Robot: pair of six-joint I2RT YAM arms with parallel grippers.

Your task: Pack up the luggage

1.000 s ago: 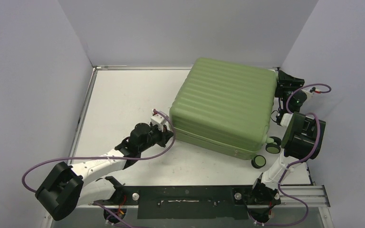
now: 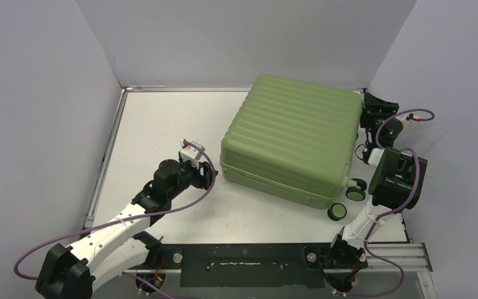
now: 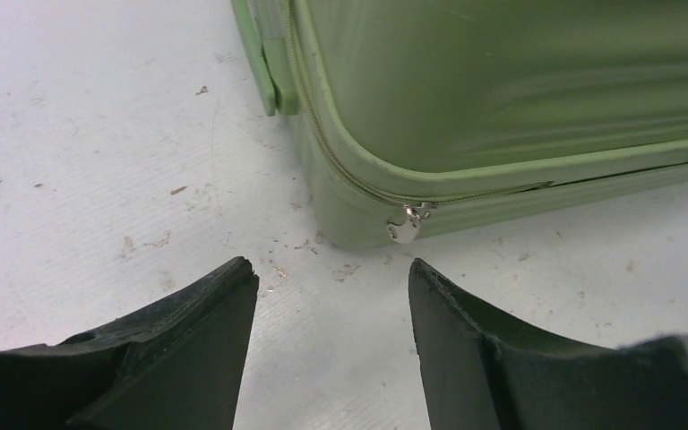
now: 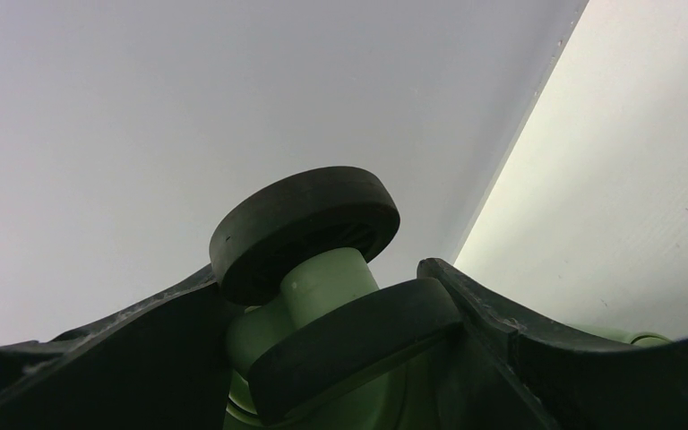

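The green ribbed suitcase (image 2: 292, 134) lies flat and closed-looking, turned at an angle across the white table. Just off its front left corner, my left gripper (image 2: 214, 174) stands open, with only bare table between its fingers. A silver zipper pull (image 3: 405, 224) hangs at that corner in the left wrist view, ahead of the fingertips. At the suitcase's back right corner is my right gripper (image 2: 365, 106). Its fingers (image 4: 488, 318) flank a black double wheel (image 4: 309, 215), close against it on both sides. How firmly they press cannot be told.
More wheels (image 2: 337, 212) stick out at the suitcase's front right corner, beside my right arm. Grey walls (image 2: 454, 124) close in the sides and back. Free table (image 2: 155, 124) lies to the left of the suitcase.
My left gripper backed away from the suitcase corner to the left. The suitcase shifted very slightly left. My right arm looks nearly still.
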